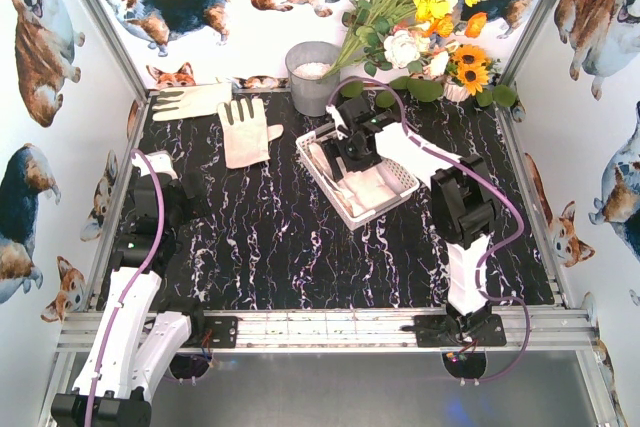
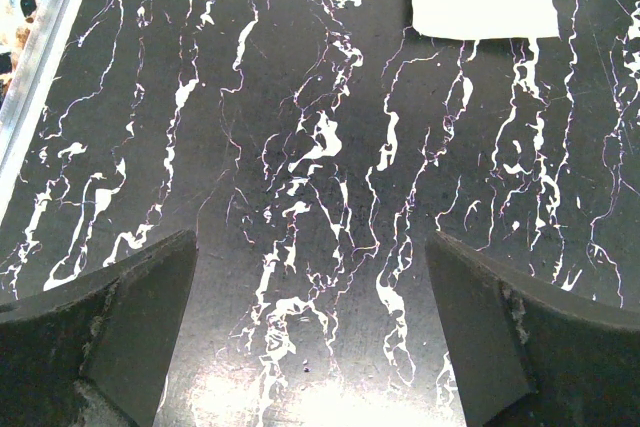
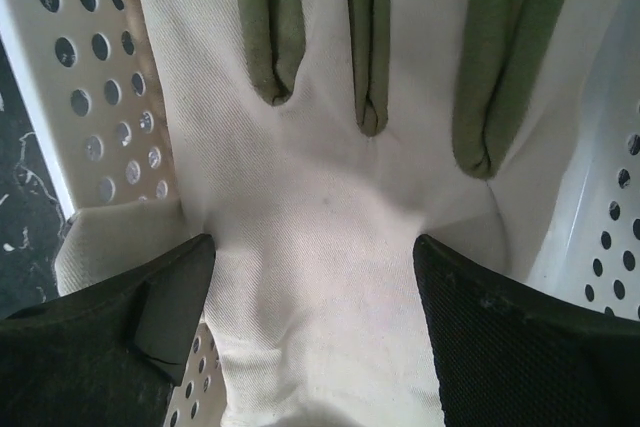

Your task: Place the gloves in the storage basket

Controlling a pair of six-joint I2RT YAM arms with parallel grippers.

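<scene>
The white perforated basket (image 1: 387,209) sits right of centre in the top view. In it lies a cream glove (image 3: 300,207) with olive strips between its fingers; its thumb hangs over the basket's left wall in the right wrist view. My right gripper is low over that glove, fingers apart, with the cloth lying below and between the fingers; whether they touch it I cannot tell. Two more gloves are on the table at the back left: one upright glove (image 1: 245,142) and one sideways glove (image 1: 190,101). Over bare table at the left, my left gripper stands open and empty.
A grey bucket (image 1: 313,72) stands behind the basket, and flowers (image 1: 430,32) lean over the back right. Patterned walls enclose the table on three sides. The black marbled table (image 1: 260,247) is clear in the middle and front.
</scene>
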